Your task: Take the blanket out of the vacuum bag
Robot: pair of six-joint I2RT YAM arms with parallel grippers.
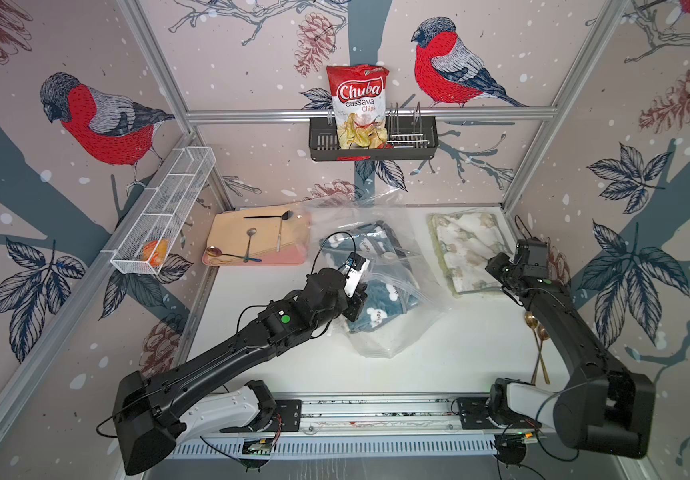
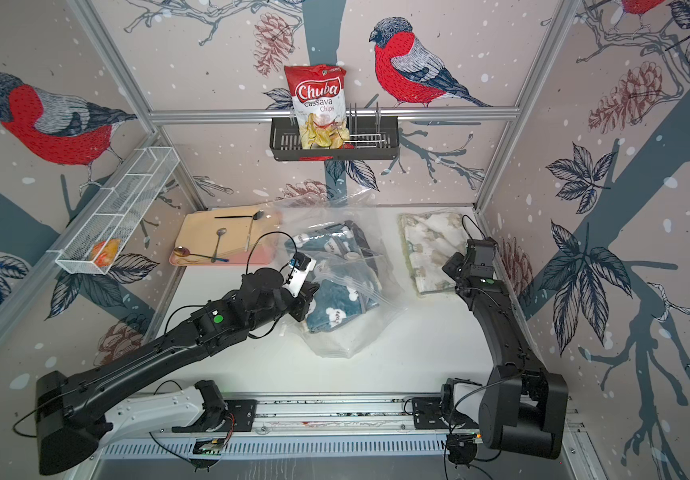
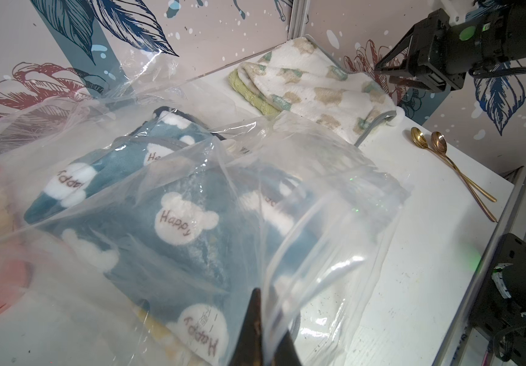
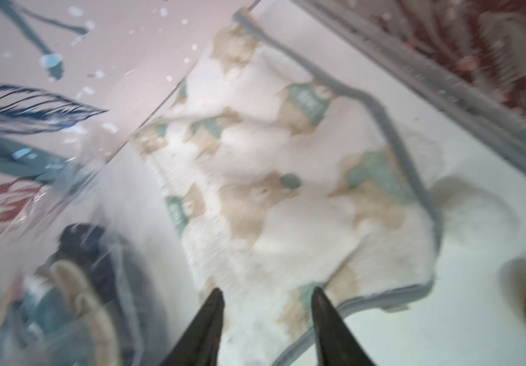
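Observation:
A blue blanket [image 1: 381, 312] with white bears marked "Happy" lies inside the clear vacuum bag [image 1: 393, 344] in the middle of the table, seen through plastic in the left wrist view. Over the bag's near-left part, my left gripper is shut on the thin plastic of the bag. My right gripper is part open, nothing between its fingers, raised over a folded white-and-green blanket [image 4: 275, 213] at the back right. The right wrist view is blurred.
A board [image 1: 225, 224] with cutlery is at the back left. Golden spoons [image 3: 458, 170] lie at the right edge. A basket [image 1: 165, 208] hangs on the left wall, a rack [image 1: 321, 148] with chips on the back. The front table is mostly clear.

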